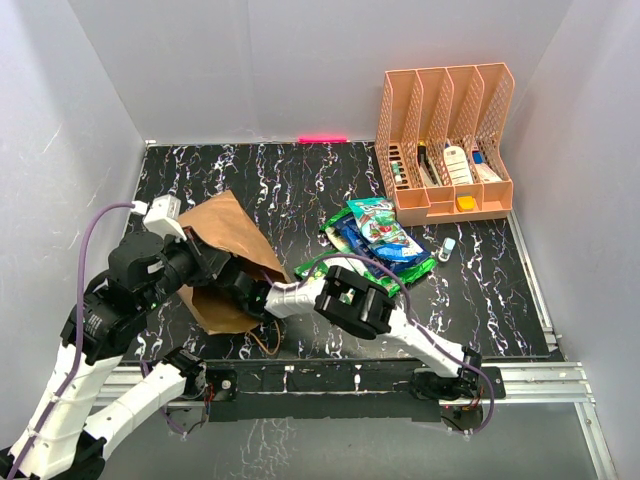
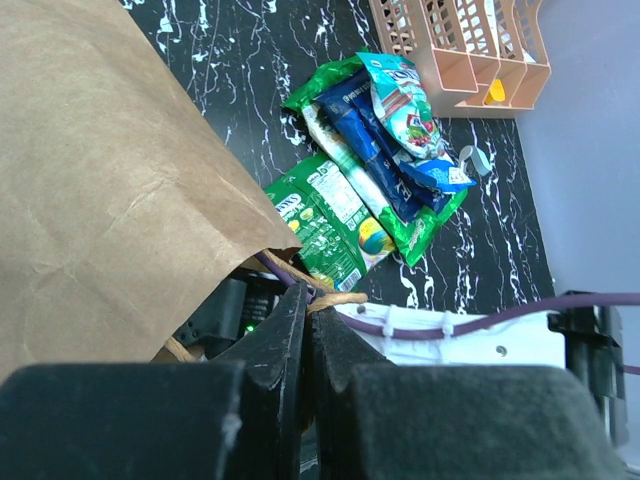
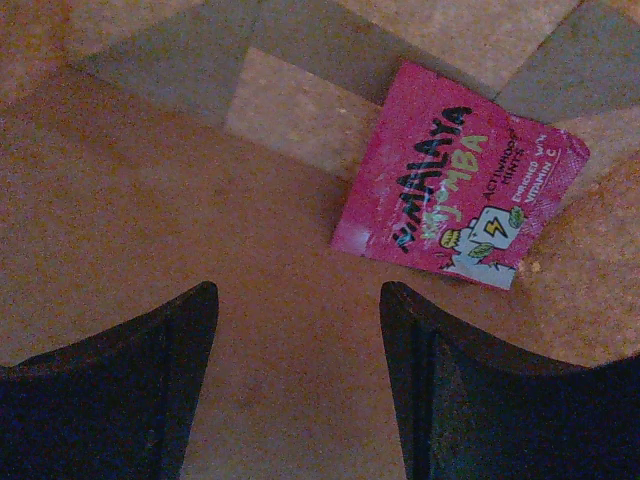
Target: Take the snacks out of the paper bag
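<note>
The brown paper bag [image 1: 225,220] lies open on the left of the black table, with my left gripper shut at its rim, the bag's edge and a cord at the fingertips. My right arm reaches into the bag, its gripper hidden from above. In the right wrist view my right gripper stands open inside the bag, and a pink Himalaya mints packet [image 3: 455,180] lies just beyond its fingers, to the upper right. A pile of snack packets [image 1: 380,235] in green, blue and teal lies right of the bag.
A peach organizer [image 1: 430,210] with stationery stands at the back right, a small white bottle [image 1: 447,249] near it. A pink strip [image 1: 322,137] lies at the back edge. The table behind the snack pile is mostly clear.
</note>
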